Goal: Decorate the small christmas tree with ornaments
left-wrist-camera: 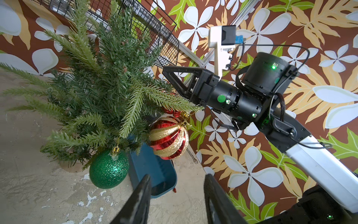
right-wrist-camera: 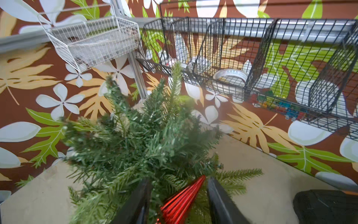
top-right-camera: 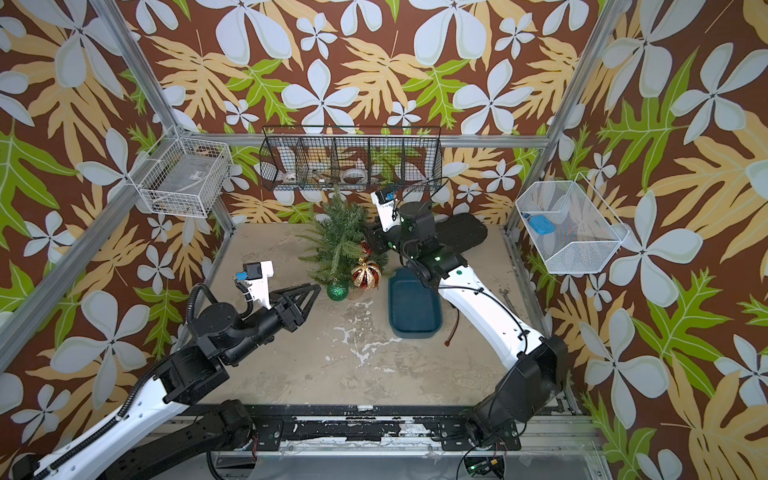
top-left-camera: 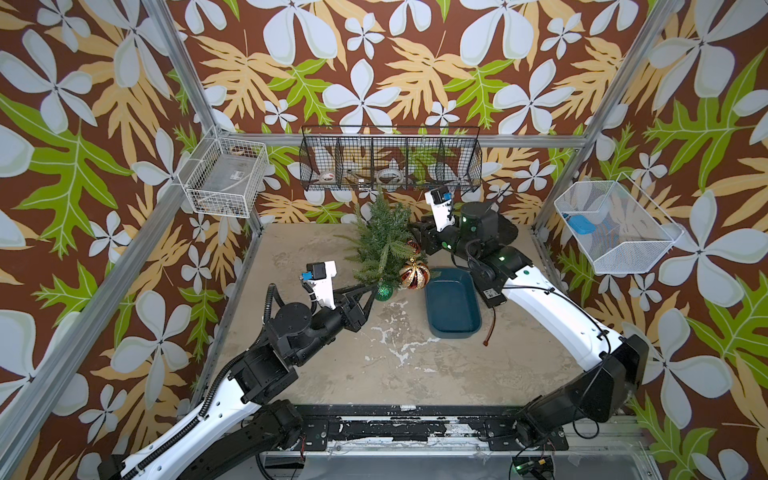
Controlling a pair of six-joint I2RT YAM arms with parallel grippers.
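Note:
The small green tree (top-left-camera: 382, 238) stands upright on the table. A green glitter ball (left-wrist-camera: 108, 169) hangs from its low front branch, and a red and gold striped ball (left-wrist-camera: 169, 137) hangs at its right. A shiny red ornament (right-wrist-camera: 183, 201), tapering upward, shows among the branches in the right wrist view; its lower part is cut off. My right gripper (top-left-camera: 421, 237) is at the tree's right side, its fingers apart on either side of that red ornament in view, with no clear contact. Front-left of the tree, my left gripper is open and empty.
A dark blue tray (top-left-camera: 453, 304) lies right of the tree, near the striped ball. Behind hangs a black wire basket (top-left-camera: 390, 160); white baskets (top-left-camera: 228, 177) (top-left-camera: 616, 224) flank the table. The front table is clear.

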